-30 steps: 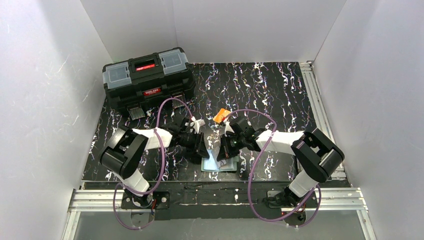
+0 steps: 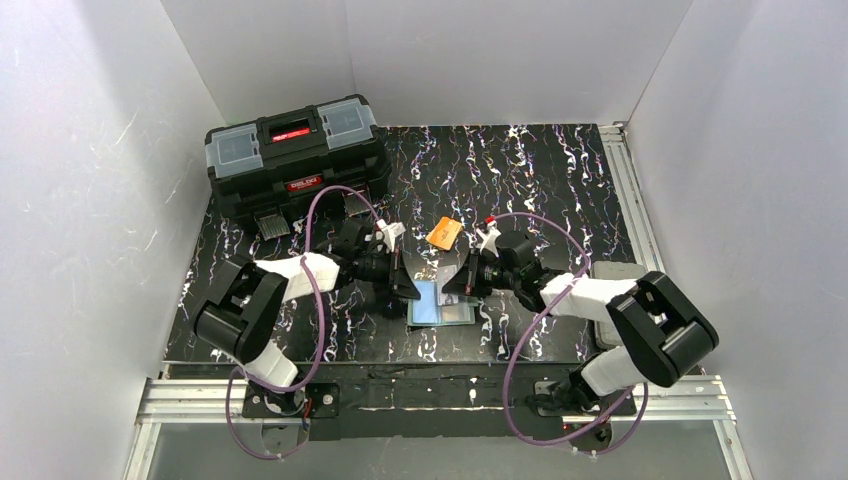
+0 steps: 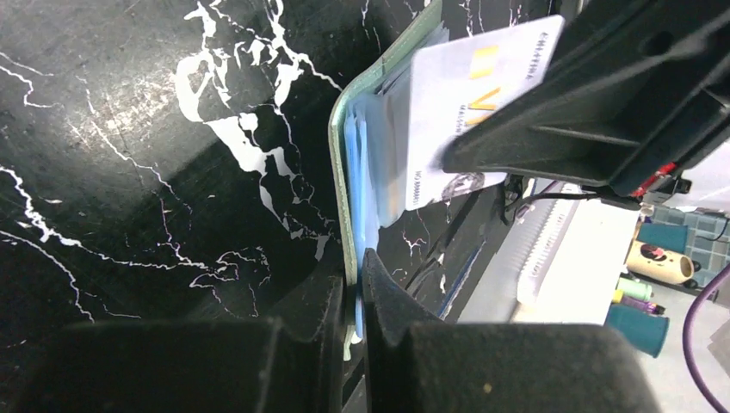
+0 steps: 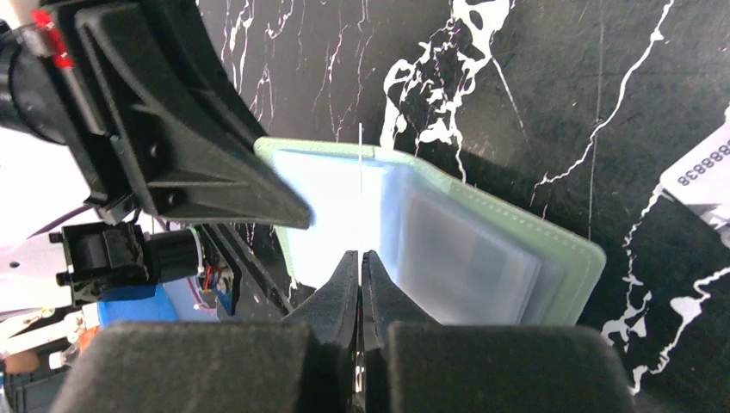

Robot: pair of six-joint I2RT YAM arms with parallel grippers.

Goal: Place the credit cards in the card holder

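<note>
The green card holder (image 2: 424, 303) is spread open near the table's front, showing a light blue side and clear sleeves (image 4: 465, 249). My left gripper is shut on the holder's left part, with its green cover (image 3: 338, 163) between the fingertips. Over the sleeves, my right gripper is shut on a white card, seen edge-on in the right wrist view as a thin line (image 4: 361, 172). Whether that card's edge sits inside a sleeve, I cannot tell. Another card (image 4: 708, 172) lies on the table behind the holder.
Farther back, an orange card (image 2: 445, 233) lies flat. A black toolbox (image 2: 295, 155) fills the back left, and a grey case (image 2: 617, 272) stands at the right behind the right arm. The back-right tabletop is otherwise bare.
The holder has shifted toward the back of the table along with both grippers. My right gripper went right and back with its card.
</note>
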